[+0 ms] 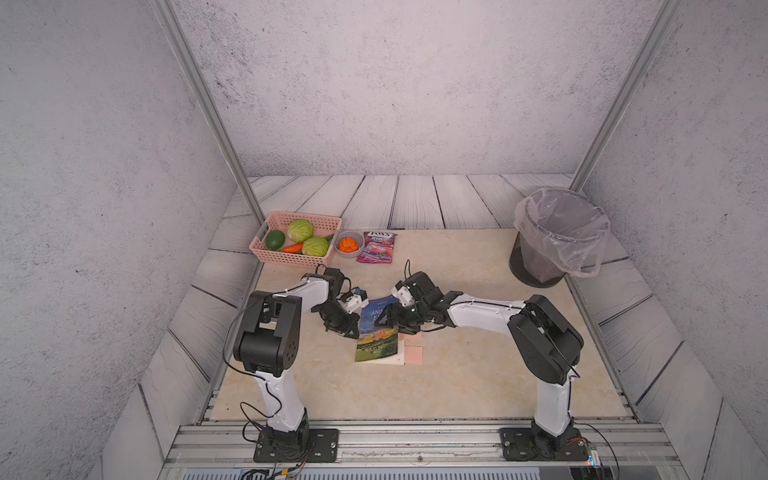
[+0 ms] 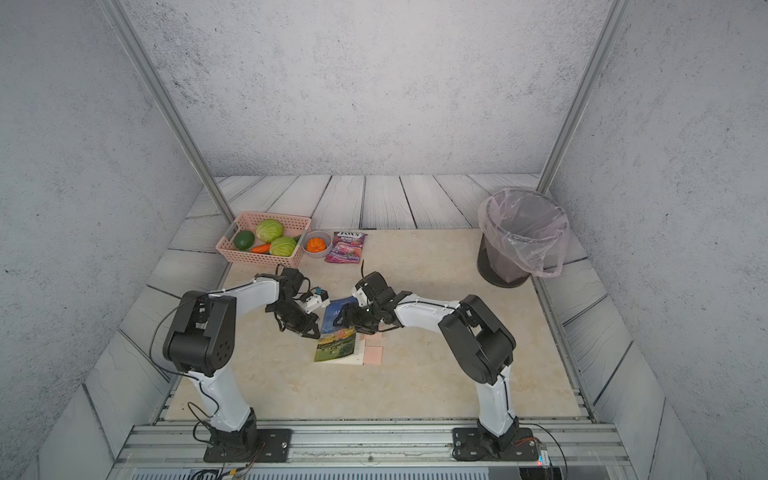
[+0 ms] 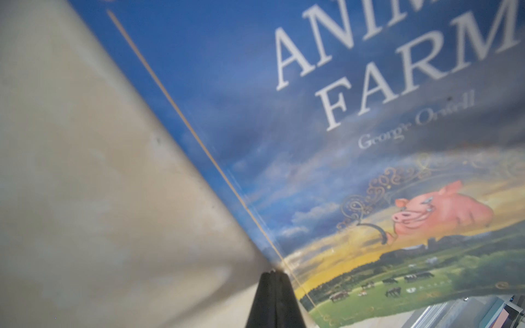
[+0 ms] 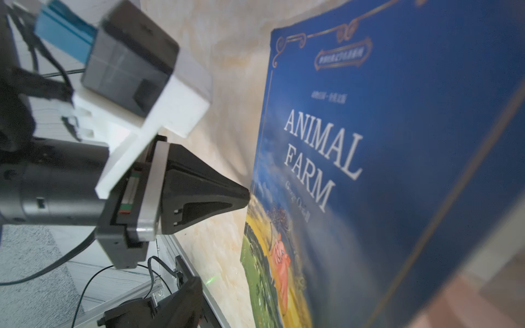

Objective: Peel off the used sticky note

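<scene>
The Animal Farm book (image 1: 374, 348) lies mid-table, its blue cover (image 4: 339, 82) lifted, with pale pages showing beside it. My left gripper is at the book's left edge, shut, with nothing seen between its fingers. My right gripper (image 2: 344, 318) is over the cover's right part; its fingers are unclear, and the black fingers in the right wrist view appear to belong to the left arm. A pink sticky note (image 2: 372, 354) shows to the right of the book, partly under it.
At the back left are a pink basket (image 1: 272, 256) of vegetables, a bowl of orange food (image 1: 349, 245) and a snack bag (image 1: 377, 248). A lined bin (image 1: 560, 232) stands back right. The front table is clear.
</scene>
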